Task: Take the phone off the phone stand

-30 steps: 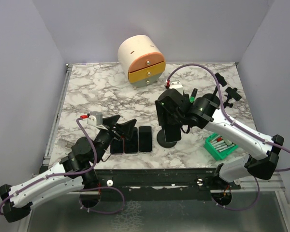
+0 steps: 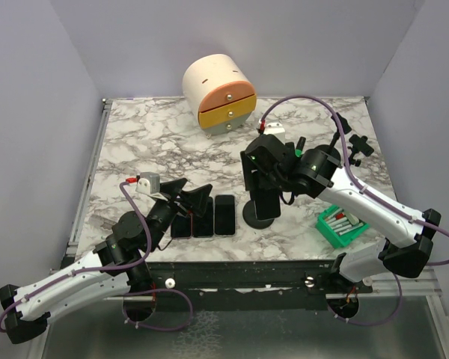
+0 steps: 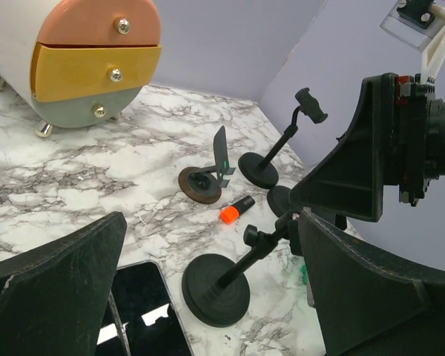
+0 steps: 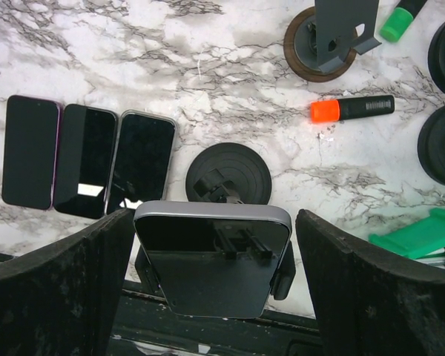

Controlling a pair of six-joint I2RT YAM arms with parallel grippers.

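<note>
The phone rests on a black stand with a round base, seen also in the left wrist view as a stand (image 3: 215, 289) with an angled arm. My right gripper is open just above the phone, one finger at either side of its top end; in the top view it hides part of phone and stand. My left gripper (image 2: 191, 193) hangs open over three phones (image 2: 203, 224) lying flat at the left of the stand, with nothing between its fingers.
A drawer cabinet (image 2: 217, 93) stands at the back. Other stands (image 3: 259, 167), markers (image 4: 352, 108) and a green tray (image 2: 340, 226) occupy the right side. The back left of the marble table is clear.
The right arm has shifted very slightly in the top view. The left arm and the objects show no visible change.
</note>
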